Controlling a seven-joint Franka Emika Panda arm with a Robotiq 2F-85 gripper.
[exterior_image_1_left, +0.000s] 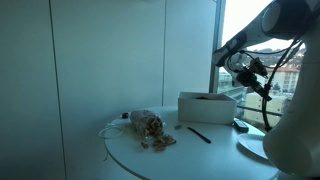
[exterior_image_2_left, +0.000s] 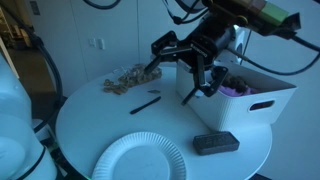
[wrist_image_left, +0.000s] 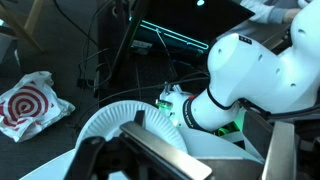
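In exterior view 2 my gripper hangs above the white table, its fingers spread with nothing between them. It is open. A white paper plate lies near the table's front edge, below and apart from the gripper. Behind the gripper stands a white bin with dark and purple contents partly hidden by the arm. A dark oblong block lies in front of the bin. Further back are a thin black pen-like item and a crumpled brown bag.
Brown scraps lie beside the bag. In the wrist view, a white bag with a red target print is below, off the table. Bare tabletop stretches between the plate and the thin black item.
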